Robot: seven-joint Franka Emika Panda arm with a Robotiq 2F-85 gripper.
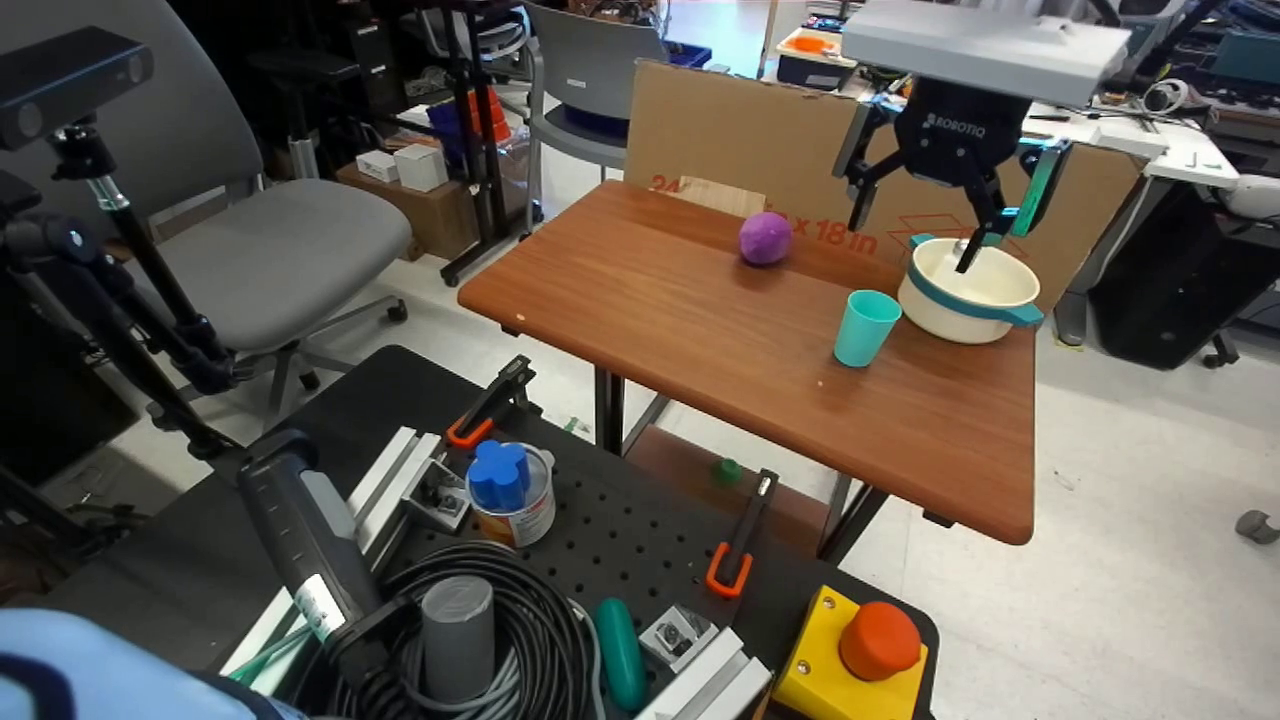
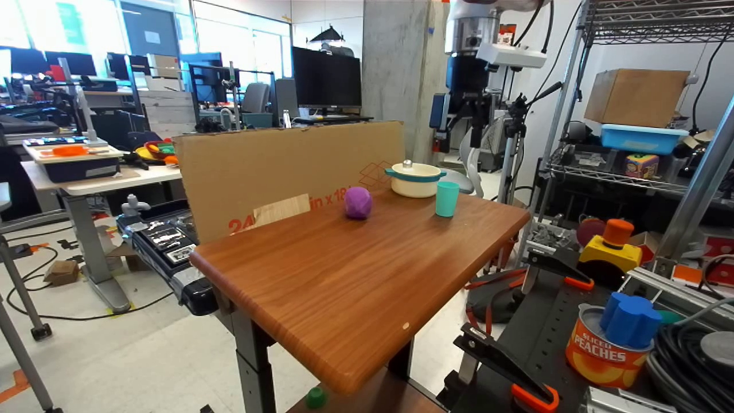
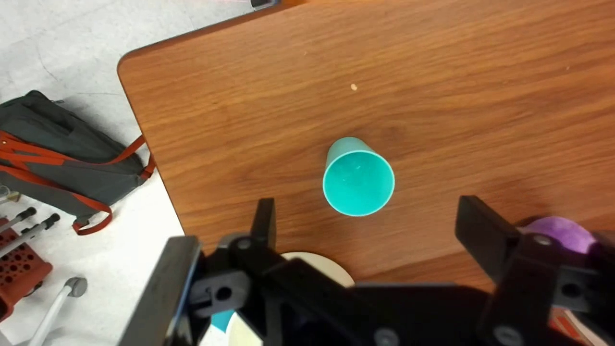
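A teal cup (image 1: 866,329) stands upright on the wooden table, its inside (image 3: 358,183) empty as seen from above. Beside it at the table's back corner is a cream pot (image 2: 416,186) with teal handles and a lid on top. The purple ball (image 2: 358,203) rests near the cardboard wall, apart from the other two. My gripper (image 1: 908,238) hangs in the air above the table near the pot and cup. Its fingers (image 3: 264,223) are wide apart, and nothing sits between them. The gripper's body hides much of the pot in the wrist view.
A cardboard sheet (image 2: 289,172) stands along the table's back edge. The table's near part (image 1: 672,312) is bare. A black pegboard bench (image 1: 600,504) with a can, clamps, cables and a yellow emergency-stop box (image 1: 828,660) stands in front.
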